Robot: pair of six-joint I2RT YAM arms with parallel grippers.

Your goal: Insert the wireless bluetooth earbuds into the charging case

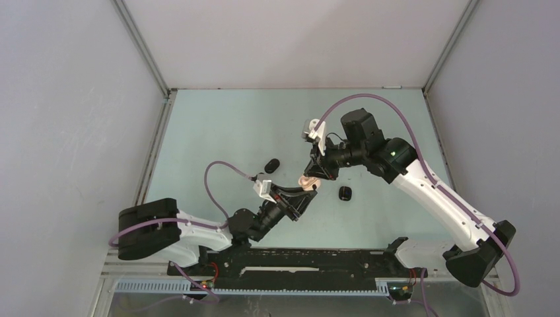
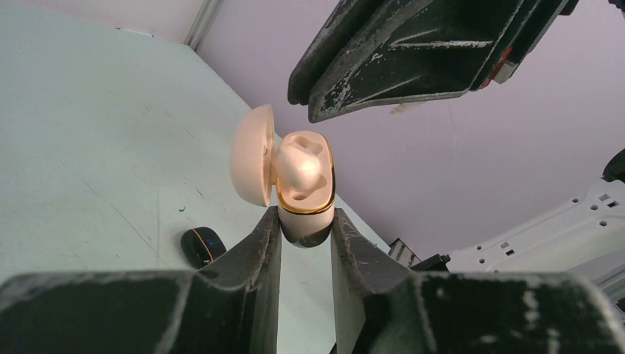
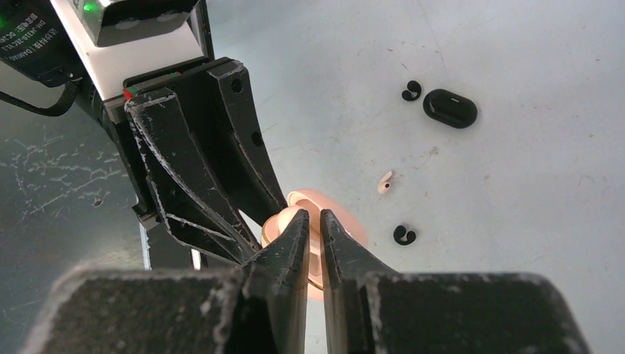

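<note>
The pink charging case, lid up, is held upright by my left gripper, shut on its base. In the left wrist view an earbud's rounded shape sits in its cavity. My right gripper is right over the open case in the right wrist view, its fingertips close together; whether anything is between them cannot be made out. In the top view the case lies between both grippers at the middle of the table. A loose pink earbud lies on the table.
A black oval case, two small black curled pieces and a black box lie on the pale table. Walls enclose the sides and back.
</note>
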